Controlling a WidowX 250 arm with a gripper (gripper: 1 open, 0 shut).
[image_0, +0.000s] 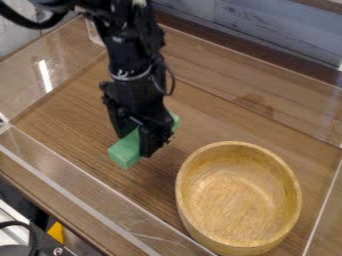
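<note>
The black gripper (139, 128) hangs over the tabletop at the centre-left, shut on a green object (128, 150) that shows mostly below and to the left of its fingers. The object appears raised slightly, though its exact contact with the table is hard to tell.
A large tan bowl (237, 198) sits at the front right. The wooden table (247, 100) is otherwise clear at the back and right. A clear rim runs along the left and front edges, and a small yellow item (55, 230) lies beyond the front-left edge.
</note>
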